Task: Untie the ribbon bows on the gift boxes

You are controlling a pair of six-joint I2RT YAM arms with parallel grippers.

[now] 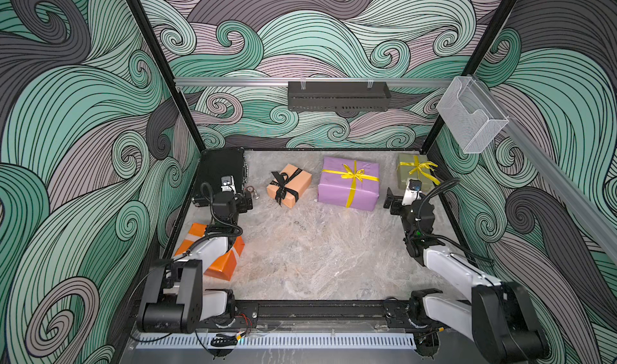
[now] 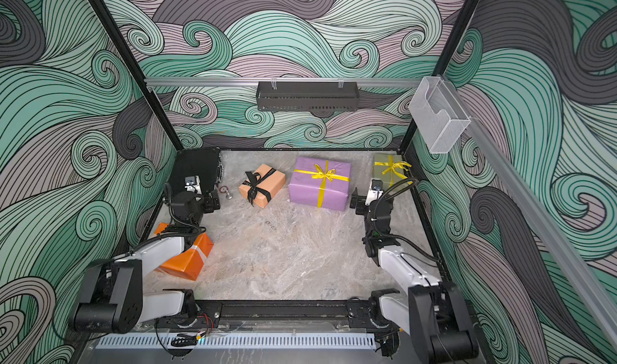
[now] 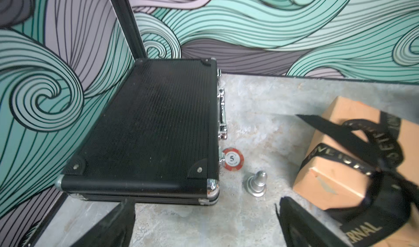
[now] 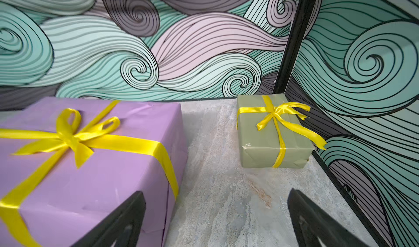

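Along the back of the table stand a peach box (image 1: 295, 190) with a black bow (image 3: 375, 146), a purple box (image 1: 347, 193) with a yellow bow (image 4: 69, 138) and a small olive box (image 4: 261, 146) with a yellow bow (image 4: 275, 114), all bows tied. An orange box (image 2: 186, 261) lies at the front left, partly under the left arm. My left gripper is open and empty, left of the peach box, facing the black case. My right gripper is open and empty, near the purple box's right side.
A black case (image 3: 148, 125) fills the back-left corner, beside a poker chip (image 3: 233, 159) and a metal piece (image 3: 257, 183). The middle and front of the tabletop (image 1: 308, 254) are otherwise clear. Rails with a hanging mesh basket (image 1: 469, 126) run above.
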